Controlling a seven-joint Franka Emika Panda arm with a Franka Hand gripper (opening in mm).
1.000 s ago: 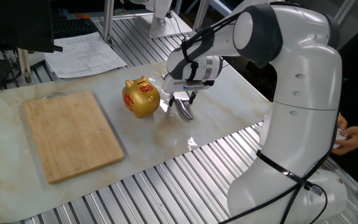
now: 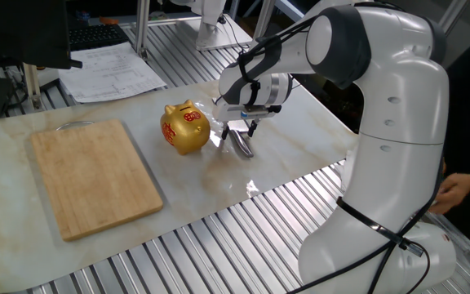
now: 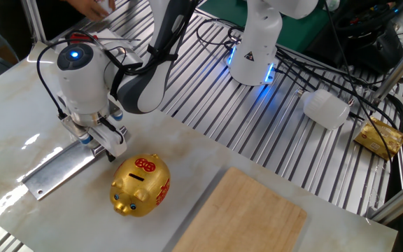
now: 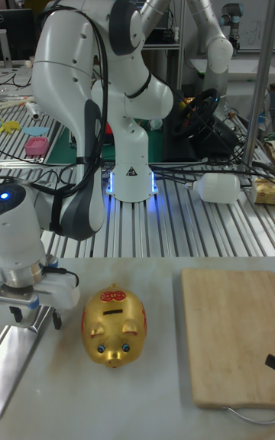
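Note:
My gripper points down over the table, open, its two fingers apart on either side of a shiny metal piece that looks like a cleaver or knife. In exterior view 2 the flat metal blade lies on the table, one end running under the gripper. Whether the fingers touch the metal I cannot tell. A gold piggy bank with red markings stands upright beside the gripper, apart from it. On the piggy bank's other side lies a wooden cutting board; exterior view 3 shows the fingers spread too.
Printed papers lie at the back near a keyboard. A white bulb-shaped object and a gold packet rest on the slatted surface. A person's hand shows behind the arm. The tabletop between board and piggy bank is free.
The arm, gripper, metal piece, piggy bank and board have not visibly moved. Only the person's hand at the right edge has shifted.

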